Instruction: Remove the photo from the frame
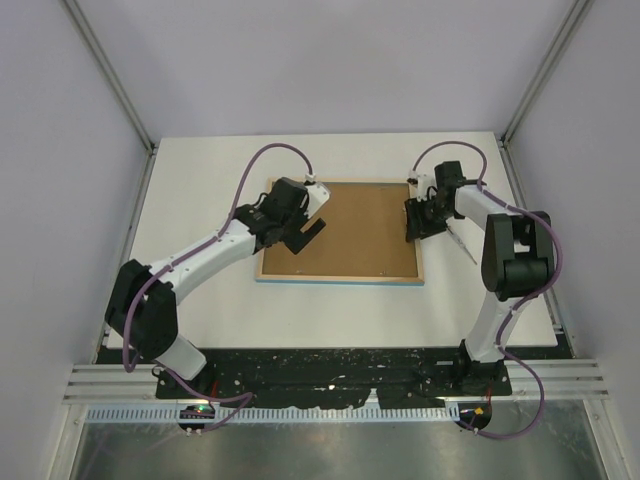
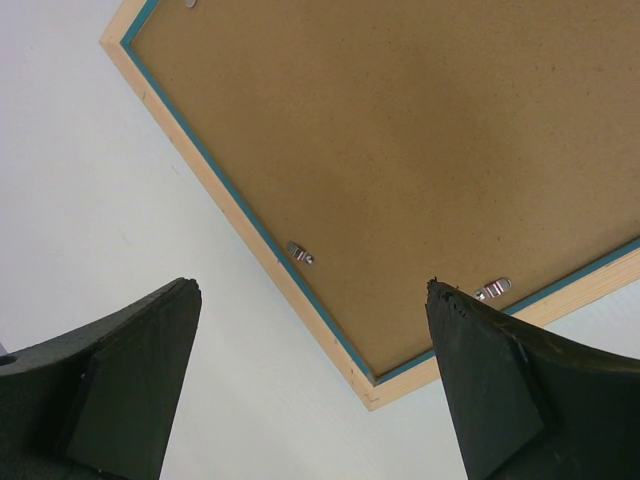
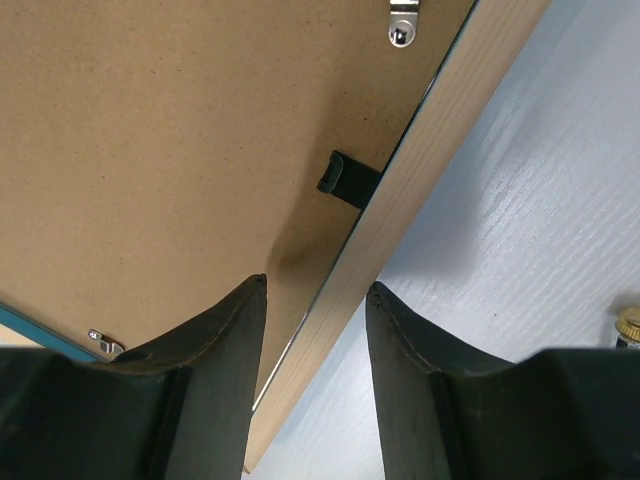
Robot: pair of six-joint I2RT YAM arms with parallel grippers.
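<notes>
The picture frame (image 1: 340, 280) lies back side up on the white table, its brown backing board (image 1: 352, 235) inside a pale wooden rim. In the right wrist view a black tab (image 3: 348, 180) sticks out from under the rim (image 3: 410, 180) over the board. My right gripper is part open, fingers on either side of that rim, not closed on it. Small metal clips (image 3: 403, 30) show along the board's edges. Over the frame's left part, my left gripper stands wide open above a corner, nothing between its fingers; two clips (image 2: 300, 252) show there.
A thin pale tool (image 1: 461, 243) lies on the table right of the frame. A brass-topped object (image 3: 628, 325) is cut off at the right wrist view's edge. Bare table (image 1: 330, 320) lies in front of the frame and to its left.
</notes>
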